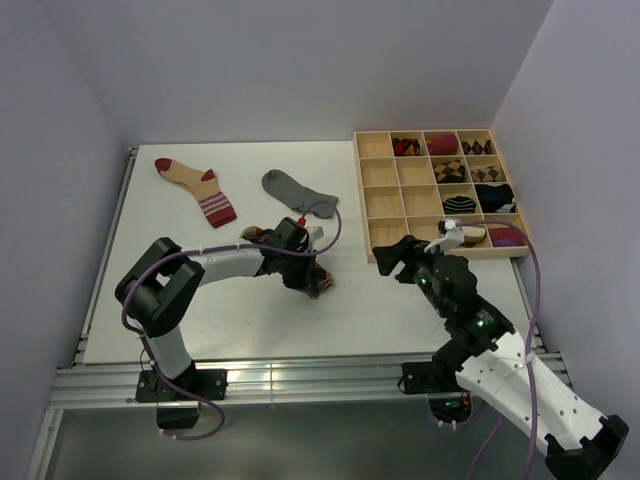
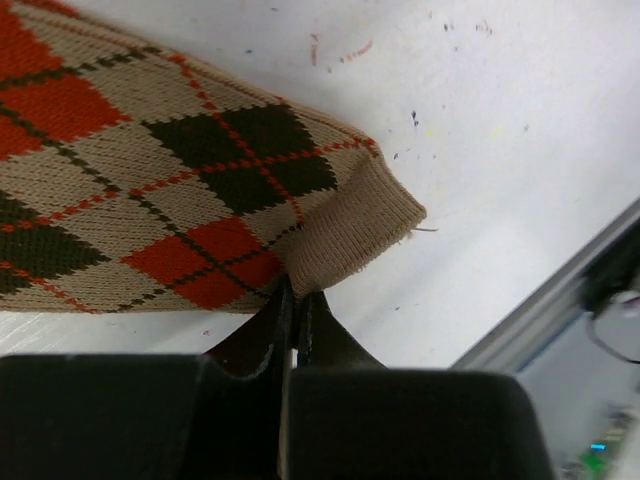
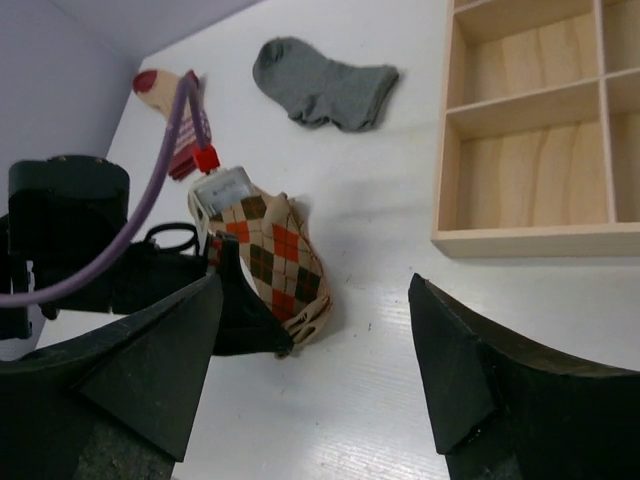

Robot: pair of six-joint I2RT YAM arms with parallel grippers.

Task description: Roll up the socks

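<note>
An argyle sock (image 2: pixel 160 200) in tan, orange and dark green lies on the white table at centre, its tan cuff pointing toward the front right; in the top view it is partly hidden under my left arm. My left gripper is shut at the edge of that cuff, its fingertips touching it from below in the left wrist view. My right gripper hovers at the right with its fingers apart and nothing between them. A grey sock (image 1: pixel 298 193) and a tan sock (image 1: pixel 195 192) with maroon toe and stripes lie flat at the back.
A wooden grid box (image 1: pixel 382 170) stands at the back right, several compartments filled with rolled socks, others empty. The table's front right, left side and front centre are bare. A purple cable from each arm arches over the work area.
</note>
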